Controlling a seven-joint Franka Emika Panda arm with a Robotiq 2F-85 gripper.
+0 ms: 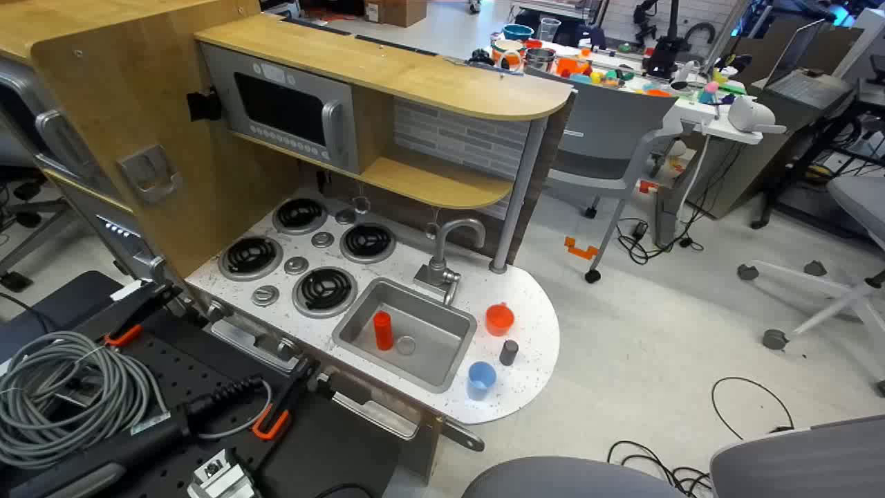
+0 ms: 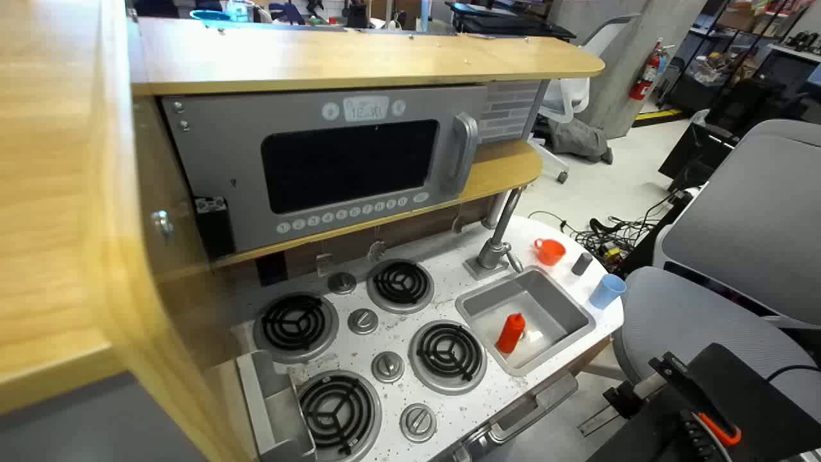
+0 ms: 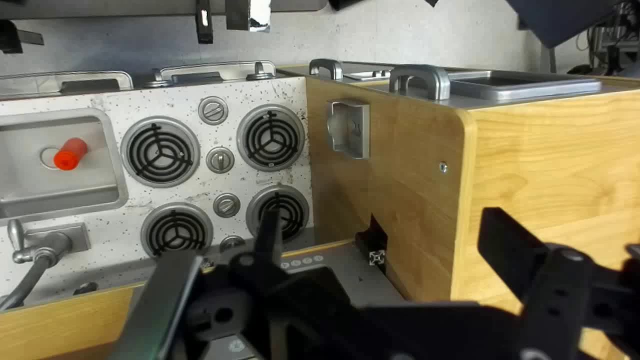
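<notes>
My gripper shows only in the wrist view, its black fingers spread wide apart and empty. It hangs over the play kitchen, with the wooden side panel behind the gap. A red bottle [image 1: 382,331] stands in the grey sink [image 1: 448,371]; exterior view 2 shows the bottle [image 2: 511,332] there too. On the white counter to the right of the sink are an orange-red cup [image 1: 499,319], a small dark cylinder [image 1: 508,353] and a blue cup [image 1: 481,380]. Neither exterior view shows the gripper.
Several black coil burners [image 1: 324,290] and grey knobs lie left of the sink. A faucet [image 1: 440,257] rises behind it. The microwave [image 2: 323,154] and wooden shelf [image 2: 492,171] overhang the counter's back. The tall wooden panel [image 1: 141,108] bounds the left side.
</notes>
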